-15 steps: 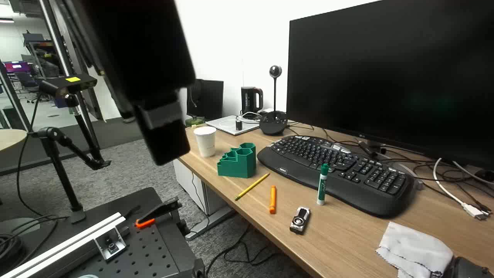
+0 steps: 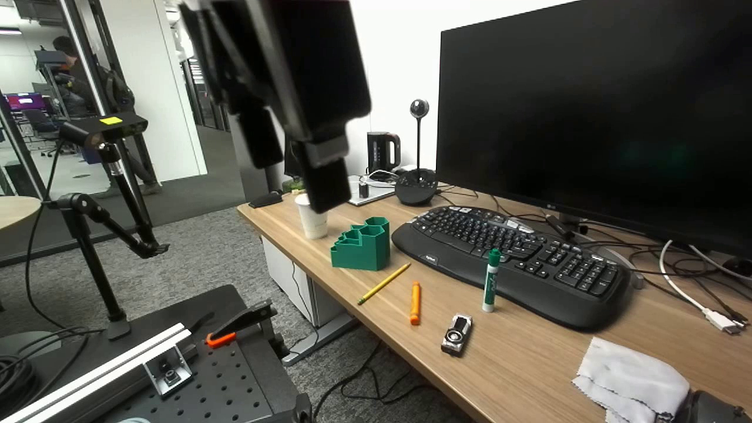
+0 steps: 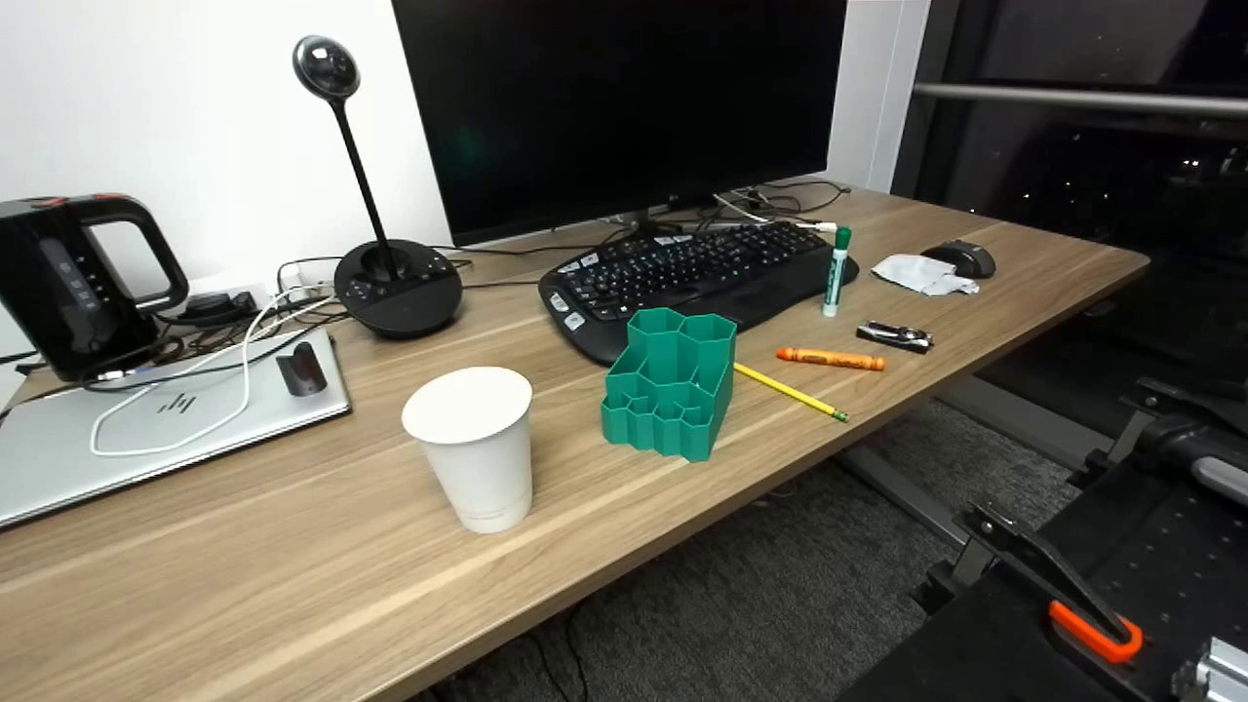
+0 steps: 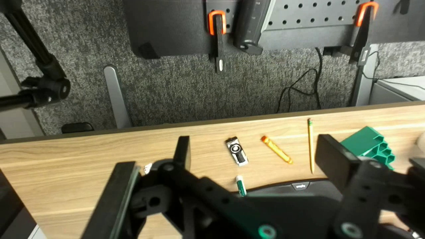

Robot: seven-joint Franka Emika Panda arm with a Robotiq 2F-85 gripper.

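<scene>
High above the desk, my gripper is spread wide open, its fingers well apart with nothing held between them. In exterior view 1 the gripper (image 2: 293, 165) looms blurred, close to that camera. On the desk stand a green hexagonal-celled organizer (image 3: 669, 392), whose visible cells look empty, and an upright green-capped marker (image 2: 491, 281). A yellow pencil (image 2: 384, 283) and an orange crayon (image 2: 415, 303) lie flat between them. Near the front edge rests a small black-and-silver object (image 2: 456, 334); what it is, I cannot tell.
Behind these lie a black keyboard (image 3: 690, 281) and a large monitor (image 2: 599, 127). A white paper cup (image 3: 474, 450) stands beside the organizer. Farther along are a grey cloth (image 2: 631, 380) and a mouse (image 3: 961, 257). Bare desk (image 4: 79, 163) shows at the wrist view's left.
In exterior view 1 my gripper has shifted right and somewhat up, and a second finger now shows. The desk objects have not moved.
</scene>
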